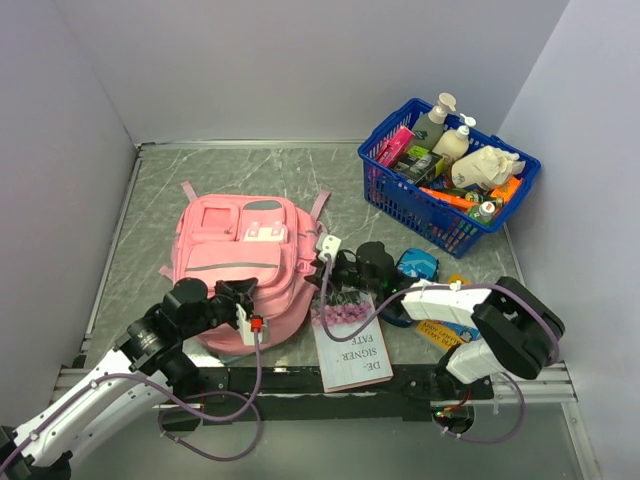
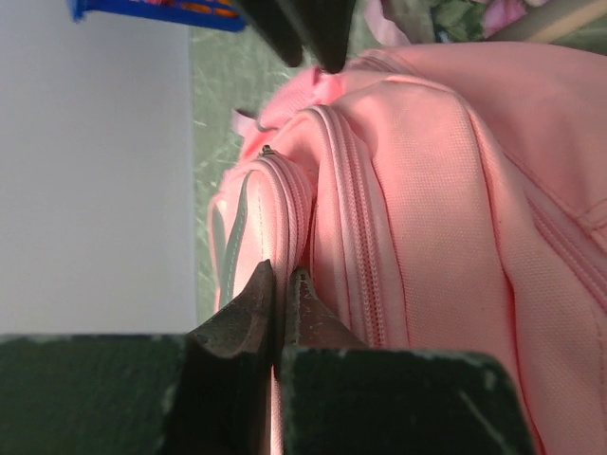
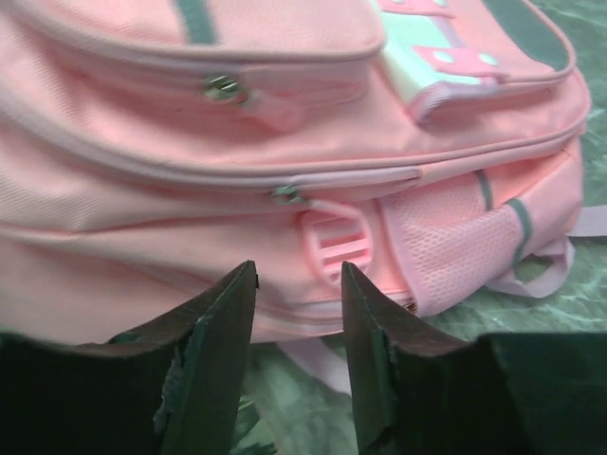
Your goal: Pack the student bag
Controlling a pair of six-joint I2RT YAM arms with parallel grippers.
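Observation:
The pink backpack [image 1: 235, 250] lies on the floor with its front pocket up. In the left wrist view, my left gripper is shut on a zippered edge of the pink fabric. Along the bag's right side stands my right gripper, its fingers parted, with no fabric visibly clamped between them. A zipper pull with a pink tab [image 3: 337, 242] hangs just beyond the right fingertips. The book with pink flowers and the word DESIGNER [image 1: 352, 350] lies to the right of the bag. A blue case [image 1: 418, 264] sits partly behind the right arm.
A blue basket [image 1: 420, 215] full of bottles and boxes stands at the back right. An orange-yellow packet [image 1: 440, 335] lies under the right arm. Floor behind the bag is clear.

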